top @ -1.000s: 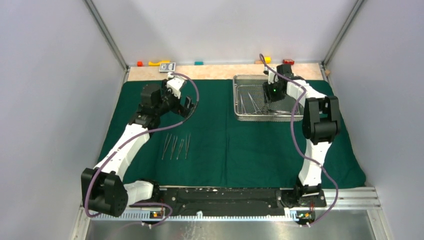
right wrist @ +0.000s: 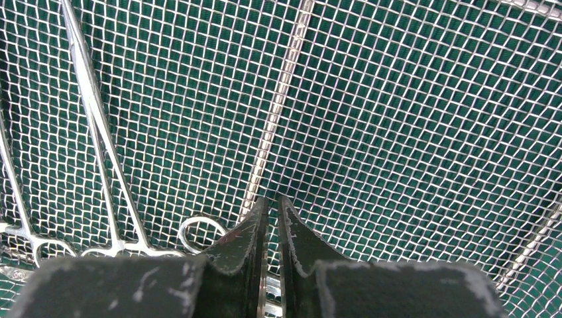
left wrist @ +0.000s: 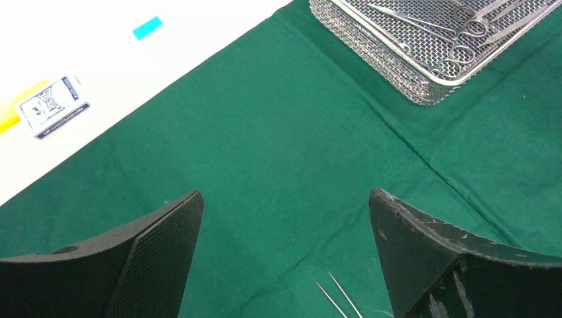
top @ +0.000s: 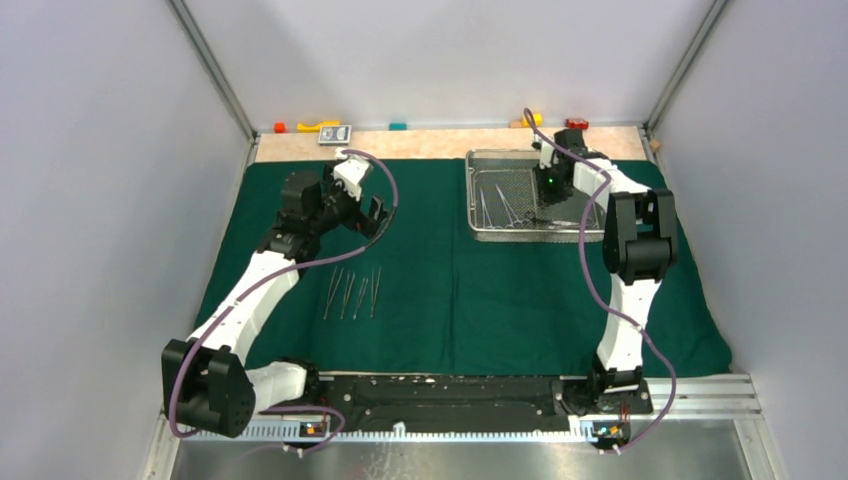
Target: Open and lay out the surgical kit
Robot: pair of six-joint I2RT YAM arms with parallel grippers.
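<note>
The wire mesh tray (top: 470,200) stands at the back right on the green cloth. In it lie several metal instruments, among them a long ring-handled one (right wrist: 109,146) at the left of the right wrist view. My right gripper points down into the tray, its fingertips nearly together, with no instrument visible between the tips. Bits of shiny metal show low behind its fingers, partly covered. Over bare cloth left of the tray, my left gripper is open and empty. Several slim instruments (top: 352,292) lie side by side on the cloth at front left.
Along the back ledge sit a small card-like box (top: 335,134), a teal block (top: 397,127) and other small items. Bare green cloth (top: 520,310) spreads in front of the tray. Purple cables run along both arms.
My right gripper has shifted slightly to the right inside the tray, and its fingers look closer together. It missed the metal instrument that lies partly covered behind its fingers, and closed on nothing. The left arm and the laid-out instruments stay where they were.
</note>
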